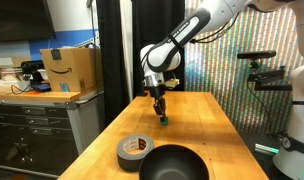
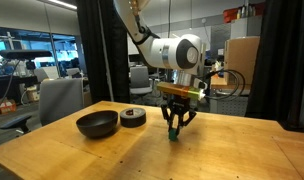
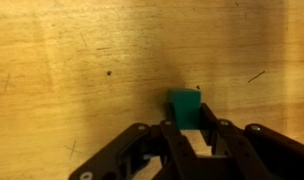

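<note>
A small green block [image 3: 185,106] sits between the fingertips of my gripper, and the fingers are shut on it. In exterior view 2 the green block [image 2: 173,133] shows under the gripper [image 2: 175,123], at or just above the wooden table [image 2: 222,160]; I cannot tell whether it touches the wood. The gripper [image 1: 162,112] points down over the table in exterior view 1, with the block [image 1: 163,121] at its tips.
A black bowl [image 1: 173,163] stands at the table's near end in exterior view 1, beside a grey tape roll [image 1: 134,148]. Bare wood surrounds the gripper. A cardboard box [image 1: 72,69] rests on the cabinet [image 1: 37,125] off to the left.
</note>
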